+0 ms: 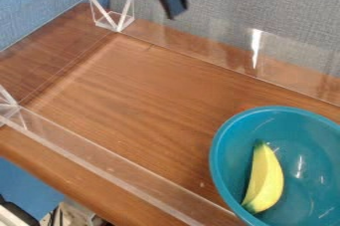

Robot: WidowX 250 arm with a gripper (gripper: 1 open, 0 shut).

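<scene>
My gripper hangs at the top centre of the camera view, a dark shape cut off by the upper edge and somewhat blurred, above the back of the wooden table. It looks shut, with nothing seen in it. A teal bowl sits at the lower right with a yellow banana lying inside it.
The wooden tabletop is bare across the middle and left. Clear plastic edging runs along its front and back, with white-edged clear corner pieces at the back left and left front. Padded walls stand behind.
</scene>
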